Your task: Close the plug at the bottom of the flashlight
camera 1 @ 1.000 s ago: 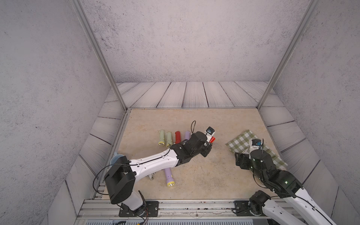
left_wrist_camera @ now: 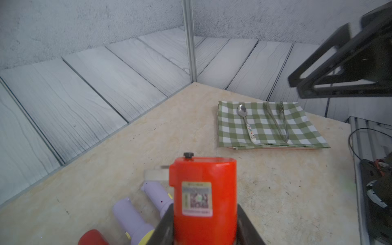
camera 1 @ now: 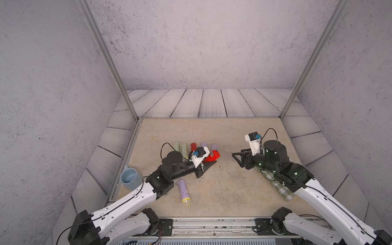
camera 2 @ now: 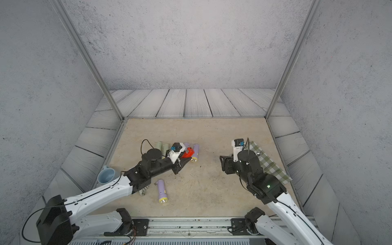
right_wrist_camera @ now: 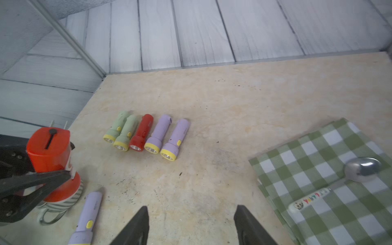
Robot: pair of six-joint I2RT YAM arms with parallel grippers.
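Observation:
A red flashlight (camera 1: 212, 156) is raised in my left gripper (camera 1: 206, 165), which is shut on it near the table's middle. In the left wrist view its red body (left_wrist_camera: 204, 196) shows a sticker, with a pale flap (left_wrist_camera: 156, 174) sticking out near the top, blurred; in the right wrist view a dark slot shows on the red end (right_wrist_camera: 49, 143). My right gripper (camera 1: 236, 157) is raised to the right of it, open, with nothing between its fingertips.
Several flashlights (right_wrist_camera: 143, 130) lie in a row behind; a purple one (camera 1: 183, 189) lies in front. A blue mug (camera 1: 130, 177) stands left, a checked cloth (camera 2: 267, 163) with cutlery lies right. The middle right of the table is clear.
My left arm has drawn back leftward with the red flashlight. My right gripper has risen and moved left, toward the flashlight.

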